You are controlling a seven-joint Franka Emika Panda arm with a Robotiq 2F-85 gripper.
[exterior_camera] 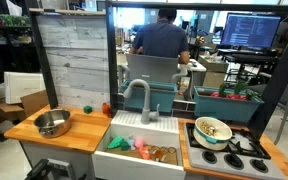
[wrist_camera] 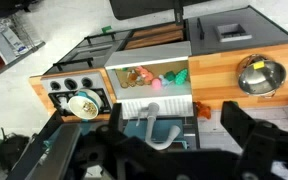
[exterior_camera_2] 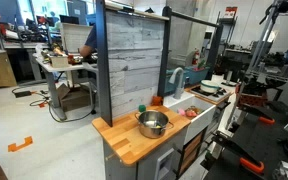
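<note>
A shiny steel pot (exterior_camera: pixel 53 123) rests on the wooden counter left of the sink, and it also shows in the wrist view as a steel pot (wrist_camera: pixel 261 75) at the right. Across the counter, a white-and-green pan (exterior_camera: pixel 213 130) sits on the stove. The white sink (exterior_camera: pixel 112 163) holds several small coloured items (exterior_camera: pixel 144 150). My gripper is high above the scene, its dark fingers spread apart in the wrist view. Nothing shows between them, and neither pot nor pan is touched.
A grey faucet (exterior_camera: pixel 144 100) rises behind the sink. Teal planters (exterior_camera: pixel 225 107) stand along the back, with a dark upright post (exterior_camera: pixel 111 60) beside the panelled wall (exterior_camera: pixel 74 65). Small green and orange items lie near the sink. Bare wood (exterior_camera: pixel 84 133) surrounds the steel pot.
</note>
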